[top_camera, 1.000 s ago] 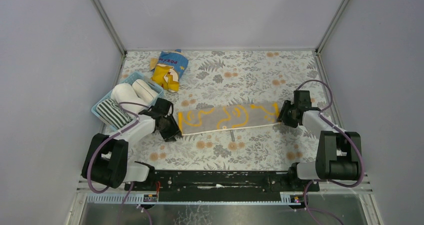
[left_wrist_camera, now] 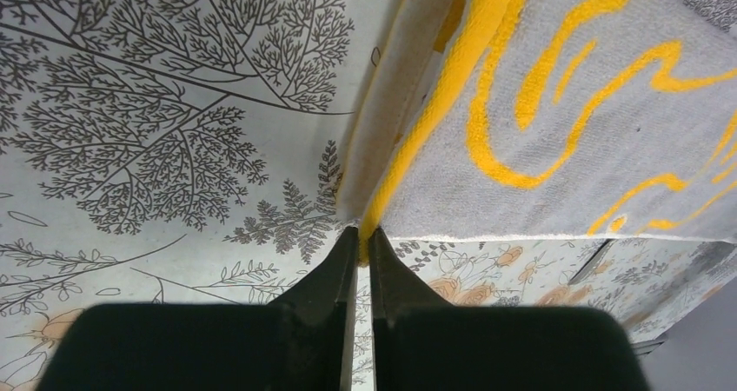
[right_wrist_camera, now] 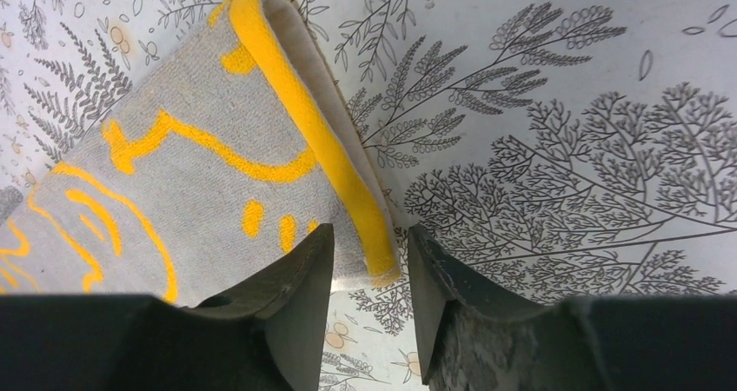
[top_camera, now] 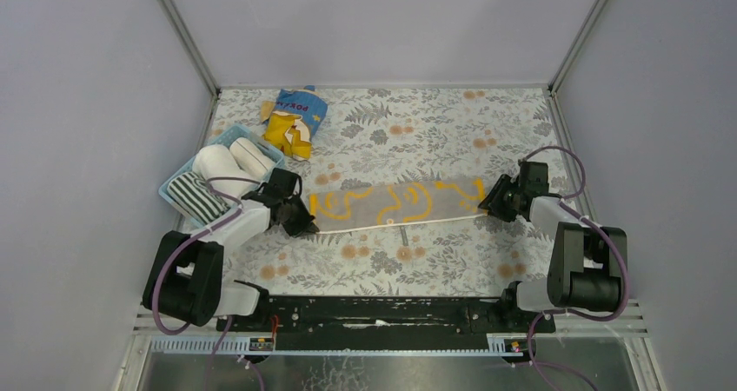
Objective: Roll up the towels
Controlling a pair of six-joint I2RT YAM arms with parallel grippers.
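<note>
A grey towel (top_camera: 374, 209) with yellow squiggles and yellow end borders lies folded in a long strip across the table. My left gripper is shut on the near corner of its left end, where the yellow border (left_wrist_camera: 426, 126) shows between the fingertips. At the right end, my right gripper is part open, one finger on each side of the towel's yellow-bordered corner (right_wrist_camera: 380, 256). In the right wrist view a gap remains between that corner and the right finger. The towel's layers show along both ends.
A light blue basket (top_camera: 276, 155) at the left holds several rolled towels, white and striped. Behind it lies a blue and yellow bag (top_camera: 295, 122). The patterned table is clear behind and in front of the towel.
My left gripper has moved right onto the towel's left corner and shut there. The right gripper has shifted slightly and lies around the right corner. The towel has stayed in place.
</note>
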